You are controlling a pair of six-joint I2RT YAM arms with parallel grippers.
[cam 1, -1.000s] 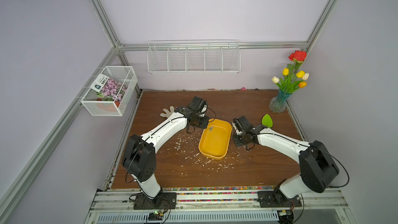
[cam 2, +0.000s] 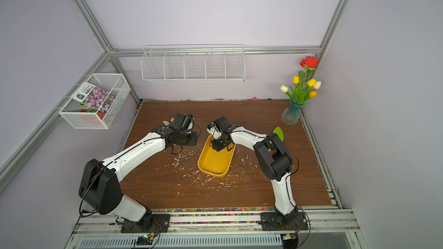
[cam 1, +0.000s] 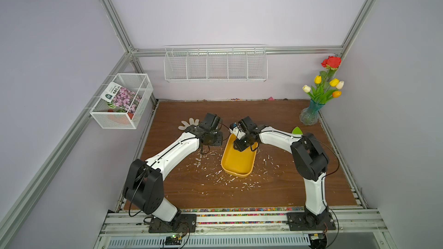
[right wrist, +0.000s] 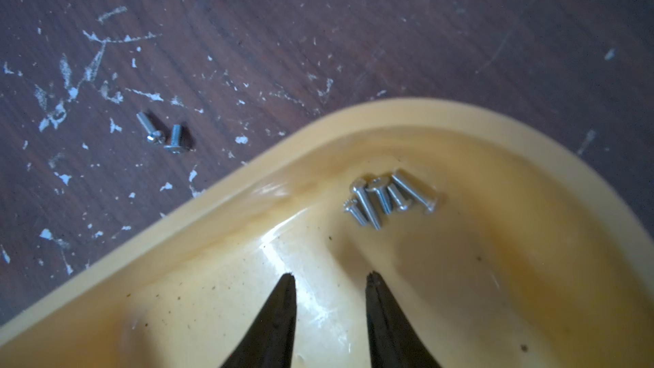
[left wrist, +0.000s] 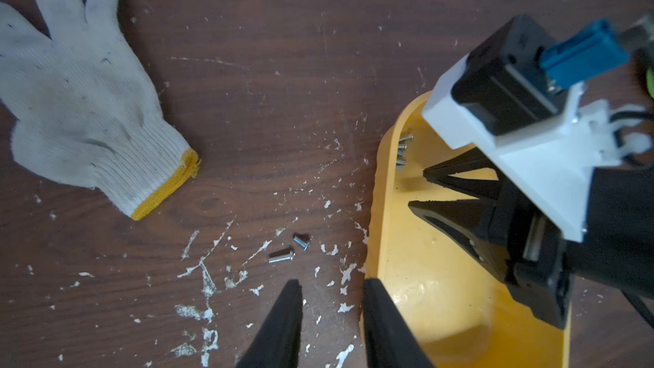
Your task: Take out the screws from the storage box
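Observation:
Several silver screws (right wrist: 381, 197) lie side by side in the far corner of the yellow storage box (right wrist: 436, 112), as the right wrist view shows. Over the box floor, my right gripper is open, its fingers short of the screws and nothing between them. Two more screws, a long one (left wrist: 281, 256) and a short one (left wrist: 301, 241), rest on the wooden table left of the box. My left gripper hovers over the table beside the box's left wall, its fingers (left wrist: 289, 310) parted around empty space.
A white glove (left wrist: 102, 95) with a yellow cuff lies left of the box. A flower vase (cam 1: 309, 114) stands at the back right, near a green leaf-shaped item (cam 1: 297, 131). White flecks mark the table. The two arms are close together at the box.
My right arm has swung left from beside the box to over its far end, now covering the screws in the top left view. My left arm has drawn back left, away from the box.

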